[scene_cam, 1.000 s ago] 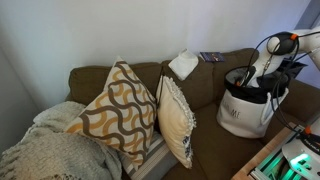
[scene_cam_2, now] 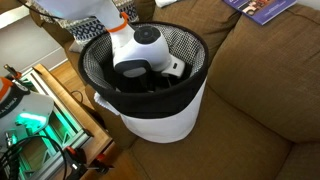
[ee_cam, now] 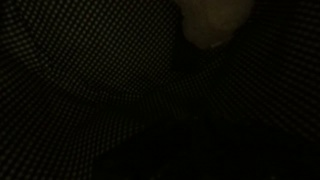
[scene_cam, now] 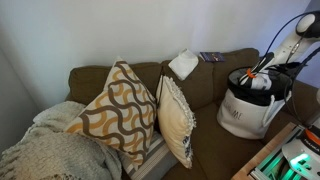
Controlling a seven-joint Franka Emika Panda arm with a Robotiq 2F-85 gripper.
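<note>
A white basket (scene_cam_2: 170, 126) with a black mesh lining (scene_cam_2: 198, 66) stands on the brown couch. My arm's white wrist (scene_cam_2: 143, 50) reaches down into its opening, and the gripper is below the rim, its fingers lost in the dark. The wrist view is nearly black. It shows the mesh lining (ee_cam: 60, 90) and, at the top, a pale shape (ee_cam: 213, 22) too dim to name. Whether anything lies between the fingers does not show.
To the left on the couch are a patterned pillow (scene_cam: 118, 112), a cream pillow (scene_cam: 175, 122) and a grey knit blanket (scene_cam: 55, 155). A white cloth (scene_cam: 184, 64) and a purple book (scene_cam: 212, 57) rest along the backrest. A wooden table edge (scene_cam: 268, 155) runs close by the basket.
The arm has risen, and its white wrist now shows at the basket's mouth. The print on the basket's side appears farther right. Pillows and blanket have stayed put.
</note>
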